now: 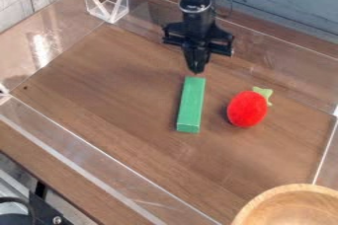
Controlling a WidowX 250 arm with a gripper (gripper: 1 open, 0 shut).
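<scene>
My black gripper hangs at the upper middle of the camera view, its narrow fingertips close together just above the far end of a green rectangular block, with nothing visible between them. The block lies flat on the wooden surface. To its right sits a red tomato-like object with a light green top.
A wooden bowl is partly in view at the bottom right. Clear low walls edge the wooden surface, and a clear bracket-like piece stands at the upper left. The left of the surface is bare.
</scene>
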